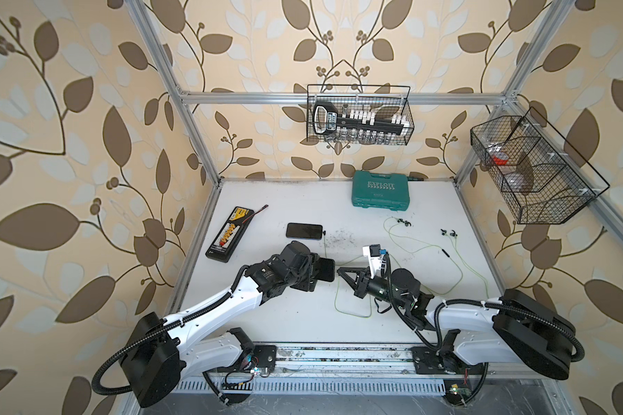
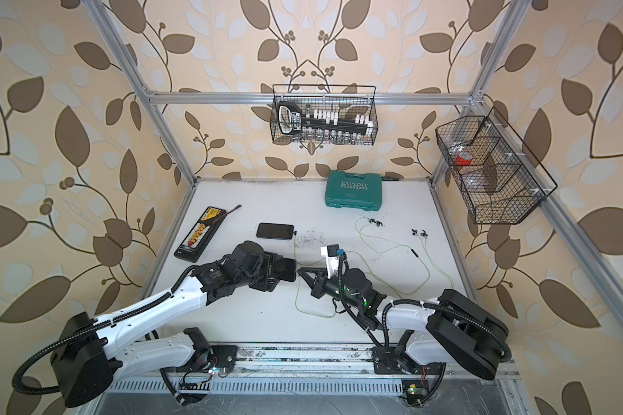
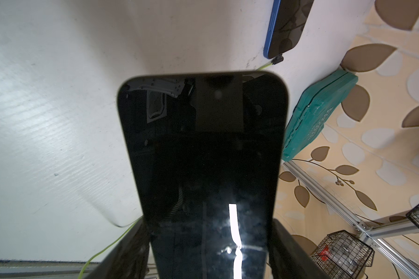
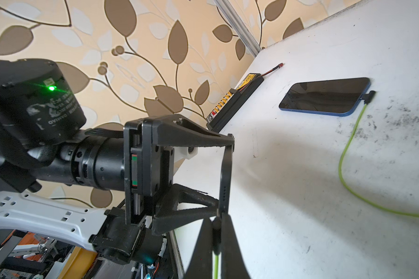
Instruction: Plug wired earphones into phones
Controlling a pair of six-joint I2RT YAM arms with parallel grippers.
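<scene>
My left gripper (image 1: 316,269) is shut on a black phone (image 3: 209,153), its fingers (image 3: 128,253) on the phone's long sides, above the table. In the right wrist view the phone (image 4: 225,179) is seen nearly edge-on between the left fingers. My right gripper is shut on a black earphone plug (image 4: 216,236), with its green cable (image 4: 216,267) trailing below. The plug's tip is right at the phone's lower edge; whether it sits in the port cannot be seen. A second phone (image 4: 326,95) lies on the table with a black plug (image 4: 368,97) at its end.
Green cables with earbuds (image 1: 403,222) lie on the right of the white table. A green case (image 1: 380,190) stands at the back, and a black board with yellow label (image 1: 229,233) lies at left. Wire baskets (image 1: 360,114) hang behind. The front left of the table is clear.
</scene>
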